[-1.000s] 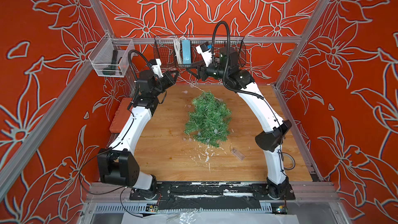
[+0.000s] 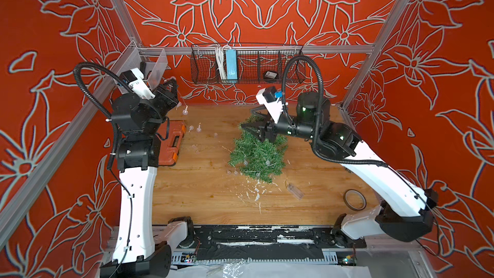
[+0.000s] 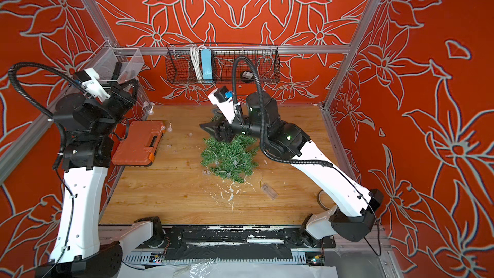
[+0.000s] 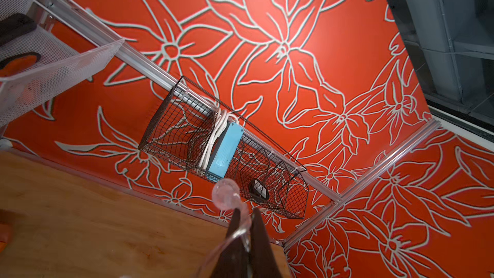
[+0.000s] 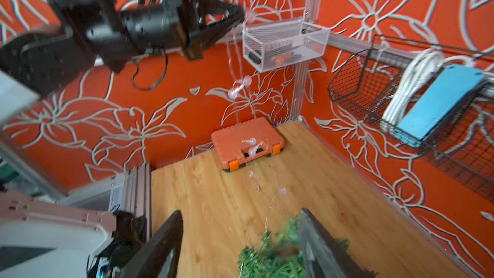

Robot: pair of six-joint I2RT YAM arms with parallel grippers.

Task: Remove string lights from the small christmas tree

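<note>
The small green Christmas tree (image 2: 259,154) lies on the wooden table, a few clear bulbs still among its branches. High at the back left, my left gripper is shut on the clear string lights; several bulbs dangle below it, as the right wrist view shows. From there the thin strand runs over the table to the tree. My right gripper stands open just above the upper end of the tree, with foliage (image 5: 288,252) seen between and below its fingers and nothing clearly gripped.
An orange case (image 5: 247,141) rests at the table's left, under the left arm. A white mesh bin (image 5: 285,46) hangs in the back left corner, a black wire basket (image 2: 257,67) on the back wall. Tape (image 2: 354,199) lies at front right.
The left gripper has gone left, up and toward the front, drawing the string lights with it. My right gripper has moved to just above the tree's upper end.
</note>
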